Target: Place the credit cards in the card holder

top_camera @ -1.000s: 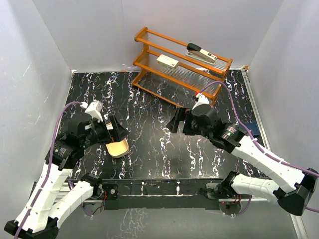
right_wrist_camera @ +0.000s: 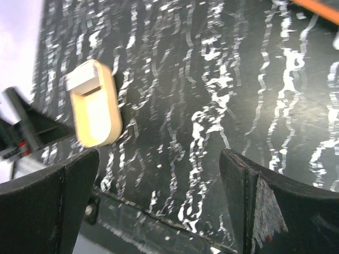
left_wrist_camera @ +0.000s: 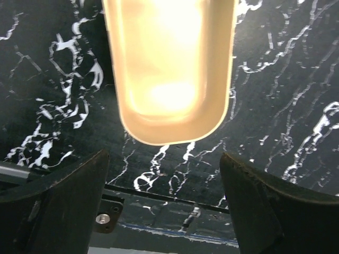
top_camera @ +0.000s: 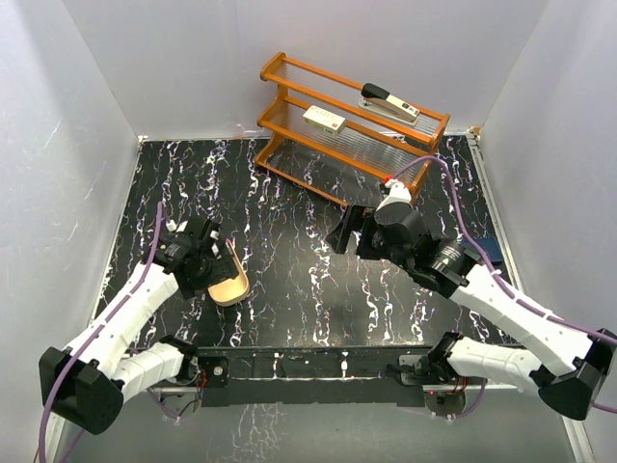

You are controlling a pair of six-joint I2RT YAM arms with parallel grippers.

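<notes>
A cream card holder tray (top_camera: 229, 289) lies on the black marble surface at the left, with my left gripper (top_camera: 217, 260) over it. In the left wrist view the tray (left_wrist_camera: 167, 100) sits just beyond the parted fingers of that gripper, nothing between them. In the right wrist view the tray (right_wrist_camera: 108, 114) shows a pale piece at its far end, possibly cards, not clear. My right gripper (top_camera: 342, 231) hangs open over the middle right, empty.
A two-tier wooden shelf (top_camera: 289, 135) at the back holds a stapler (top_camera: 395, 106) and a white box (top_camera: 324, 120). A dark blue object (top_camera: 488, 251) lies at the right edge. The middle surface is clear.
My left gripper and arm have moved lower and back toward the left, over the tray. The right arm looks almost unchanged.
</notes>
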